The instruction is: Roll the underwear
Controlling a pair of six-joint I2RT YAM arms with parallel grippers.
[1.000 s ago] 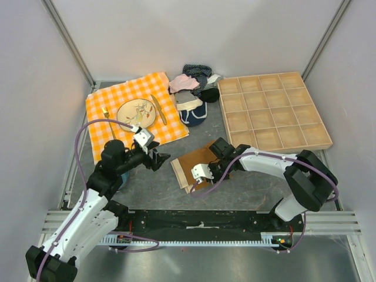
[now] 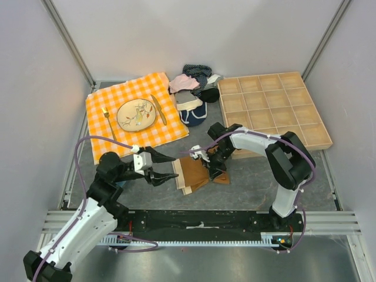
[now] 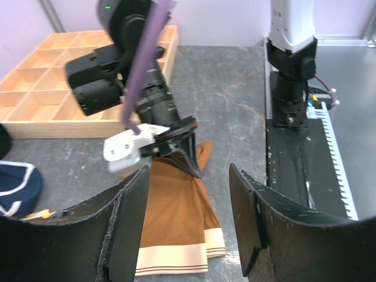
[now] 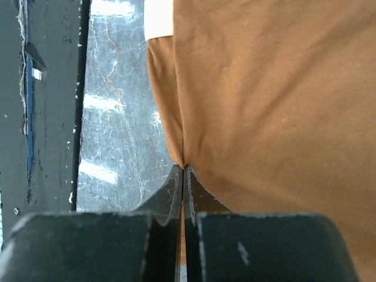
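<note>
The brown underwear lies flat and folded on the grey table, its cream waistband toward my left arm. Just beyond that waistband, my left gripper is spread wide, with nothing between its fingers. My right gripper points down at the cloth's front edge, its tips together and touching the fold there. Whether a thin layer of fabric is caught in those tips cannot be made out. In the top view the right arm covers part of the underwear's far side.
A divided wooden box with empty compartments stands at the back right. Behind the underwear is a pile of clothes. A checked orange cloth with a plate, fork and knife covers the back left. Table space right of the underwear is bare.
My left gripper's fingers have spread apart and its hand has turned and come slightly closer to the waistband. The right arm has shifted leftward and its wrist has turned over the cloth.
</note>
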